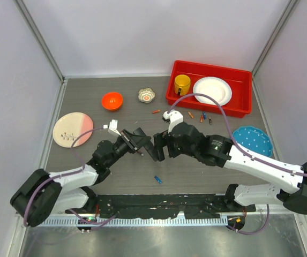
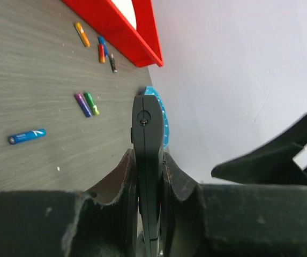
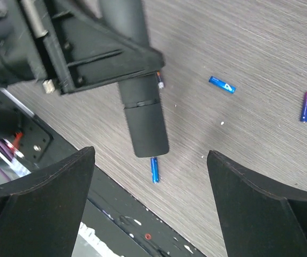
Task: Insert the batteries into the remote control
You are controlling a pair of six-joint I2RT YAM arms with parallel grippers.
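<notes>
A dark grey remote control (image 1: 149, 148) hangs above the table, tilted, with my left gripper shut around it. In the left wrist view it stands edge-on between the dark fingers. My right gripper is open, its fingers spread apart on either side of the remote's lower end (image 3: 149, 131) as seen in its own view, holding nothing. Loose batteries lie on the table: a blue battery (image 1: 158, 179) towards the front, a purple battery (image 2: 82, 105), a green battery (image 2: 91, 103) and an orange battery (image 1: 156, 111). The battery compartment cannot be made out.
At the back right stands a red bin (image 1: 244, 101) with a yellow mug (image 1: 182, 84) and a white plate (image 1: 212, 90). An orange bowl (image 1: 112, 101), a small patterned bowl (image 1: 147, 95), a pink-and-cream plate (image 1: 70, 128) and a blue dotted plate (image 1: 252, 142) surround the middle.
</notes>
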